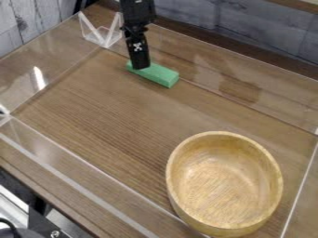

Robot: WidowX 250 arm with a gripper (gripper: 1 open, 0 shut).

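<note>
My black gripper [139, 58] is at the upper middle of the camera view, open, its fingertips just above the left end of a green rectangular block [154, 75] lying on the wooden table [112, 130]. Whether the fingers touch the block is hard to tell.
A large light-wood bowl [224, 181] occupies the lower right. A clear object [103, 30] is at the back beside the arm, near the table's edge. The middle and left of the table are clear.
</note>
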